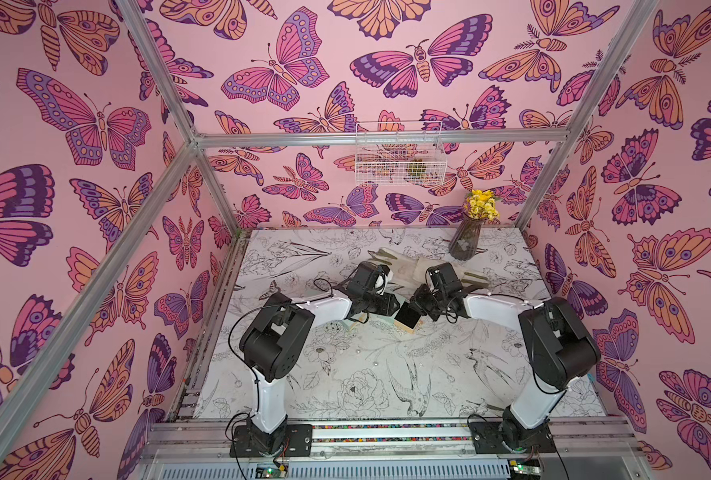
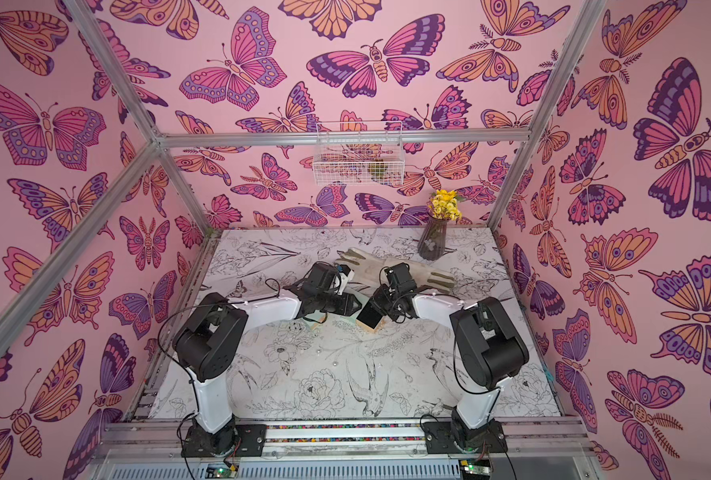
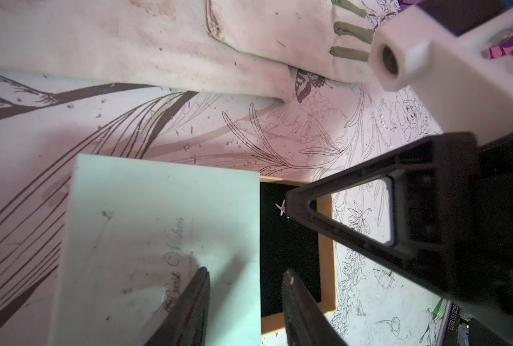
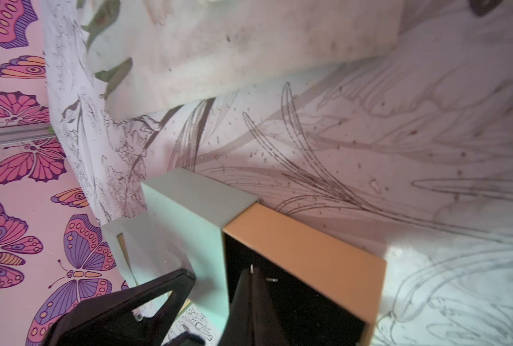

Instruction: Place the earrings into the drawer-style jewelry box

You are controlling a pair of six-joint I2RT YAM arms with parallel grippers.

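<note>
The jewelry box has a mint sleeve [image 3: 164,230] marked with faint lettering and a drawer [image 3: 325,253], tan-edged and black inside, pulled partway out on the right. My right gripper is shut with its fingertips over the drawer's black inside. A tiny silver earring [image 3: 281,207] shows right at those tips; whether it touches them is unclear. Another small pale glint [image 4: 272,279] appears beside them in the right wrist view. My left gripper is at the box, fingers spaced apart across the sleeve's open edge; what they grip is not clear.
A cream cloth [image 3: 152,46] with green ends lies behind the box. Farther back stands a vase [image 1: 466,238] of yellow flowers, and a wire basket [image 1: 399,164] hangs on the wall. The front of the table is clear.
</note>
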